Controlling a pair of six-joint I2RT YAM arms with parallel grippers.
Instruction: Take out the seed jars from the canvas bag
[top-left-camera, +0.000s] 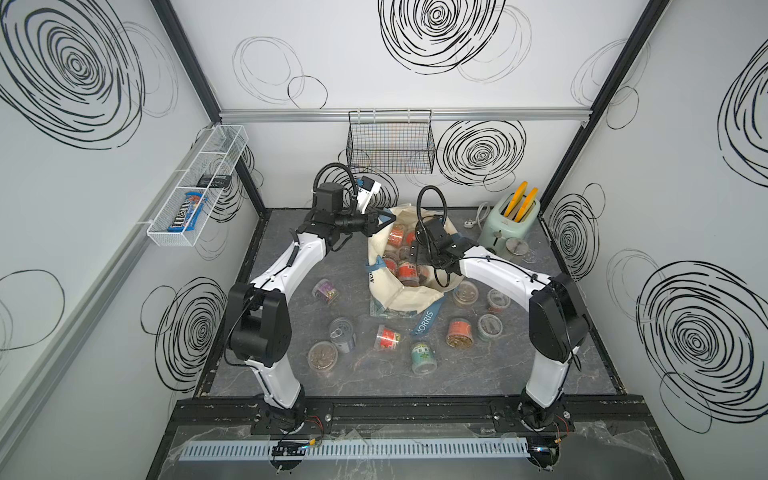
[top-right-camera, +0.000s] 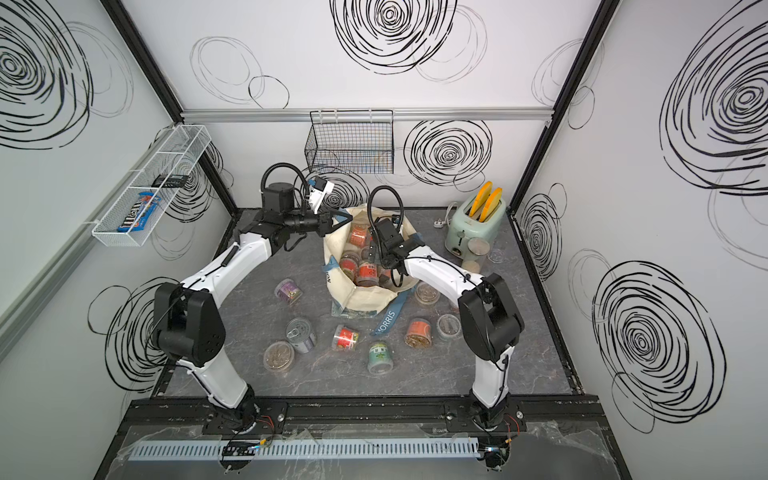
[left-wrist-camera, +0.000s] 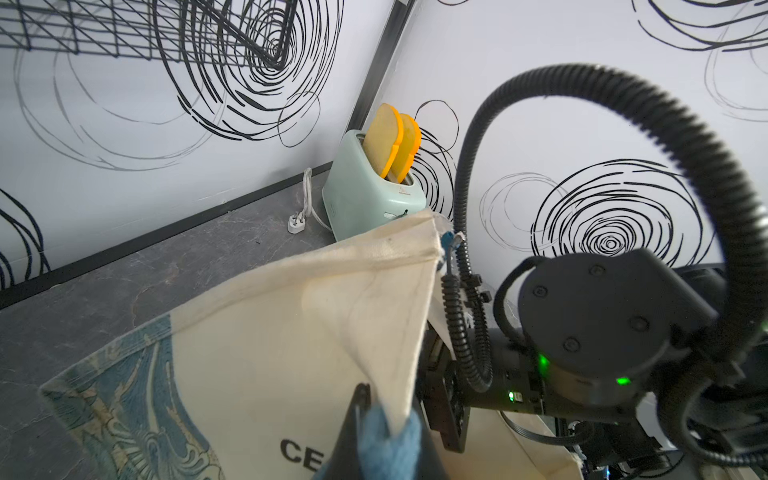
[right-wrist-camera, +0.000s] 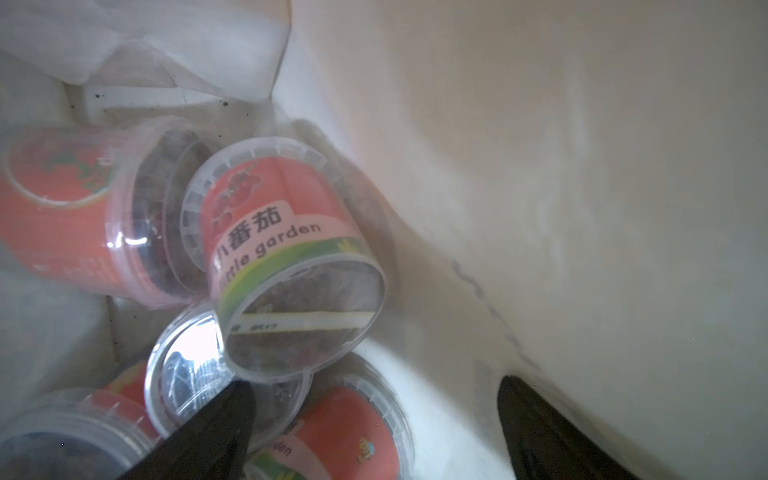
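Note:
The cream canvas bag stands open at the table's centre, holding several red-labelled seed jars. My left gripper is shut on the bag's top edge at a blue strap. My right gripper is open inside the bag, over a tilted tomato jar and beside another red jar; nothing is visibly held between its fingers.
Several jars, including a green one and a purple one, lie on the table around the bag. A mint toaster stands at the back right. Wire baskets hang on the walls.

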